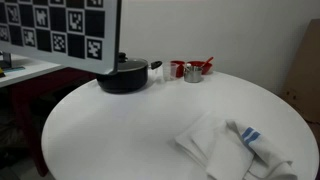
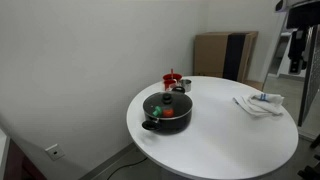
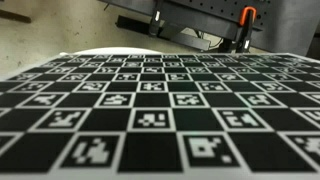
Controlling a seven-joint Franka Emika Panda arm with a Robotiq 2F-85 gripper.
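A dark arm part (image 2: 300, 18) hangs at the upper right edge in exterior view 2; whether its fingers stand open or shut cannot be made out. A black-and-white marker board (image 3: 150, 118) fills most of the wrist view, and no fingers can be picked out there. The same kind of board (image 1: 60, 28) covers the upper left of exterior view 1, close to that camera. On the round white table (image 2: 205, 140) stands a black lidded pot (image 2: 168, 112). A folded white towel (image 1: 240, 150) with a blue stripe lies toward the table's near right in exterior view 1.
Beyond the pot are a metal cup (image 1: 193, 74), a clear cup (image 1: 169, 71) and a red container (image 1: 205, 67). Green and red shapes (image 2: 168, 112) show at the pot's lid. The table's middle is bare. Cardboard (image 2: 218, 55) leans against the wall.
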